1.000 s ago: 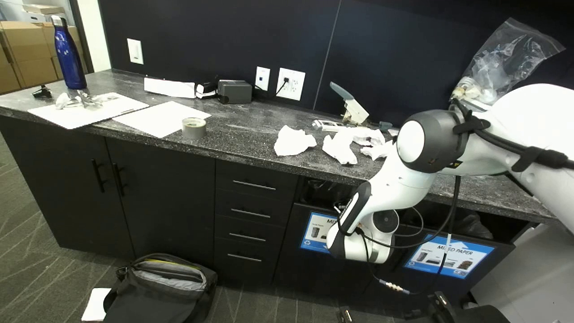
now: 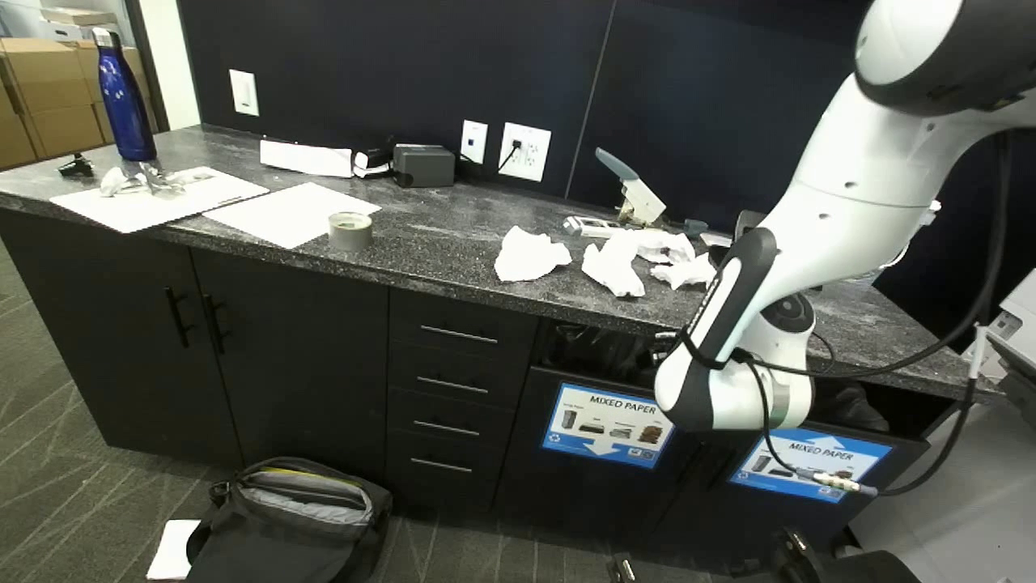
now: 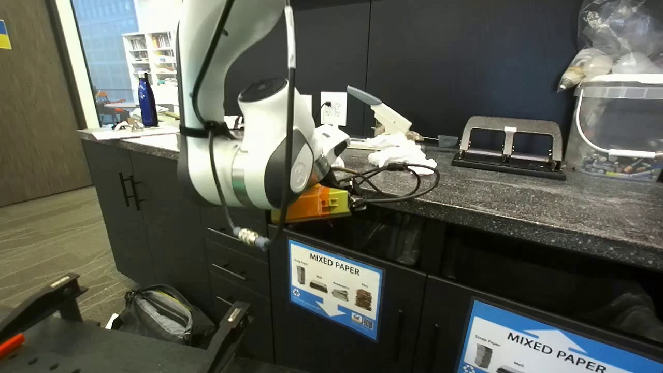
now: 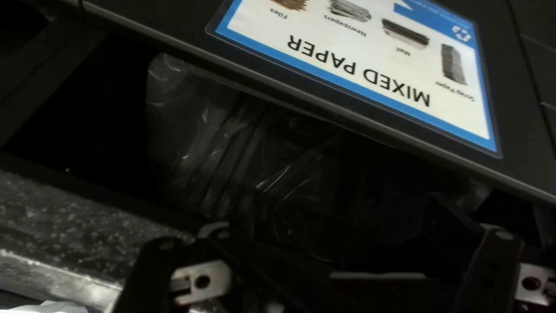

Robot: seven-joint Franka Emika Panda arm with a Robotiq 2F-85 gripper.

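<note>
In the wrist view my gripper stands open, its two dark fingers far apart, with nothing visible between them. Beyond the fingers is the dark bin slot, where a clear plastic liner (image 4: 208, 141) hangs. The front panel below the slot carries a "MIXED PAPER" sign (image 4: 359, 57). Several crumpled white papers (image 2: 529, 256) lie on the countertop (image 2: 447, 248) above the bins. Both exterior views show the arm bent over the counter's front edge, but its fingertips are hidden there.
A stapler (image 2: 636, 199) and a hole punch (image 3: 509, 146) stand behind the papers. Farther left are a tape roll (image 2: 350, 231), flat white sheets (image 2: 291, 214) and a blue bottle (image 2: 126, 102). A dark bag (image 2: 291, 525) sits on the floor. A clear bucket (image 3: 615, 124) stands at the counter's right.
My arm has risen and shifted right in exterior view 1, uncovering more of the left "MIXED PAPER" sign. The crumpled papers appear unmoved.
</note>
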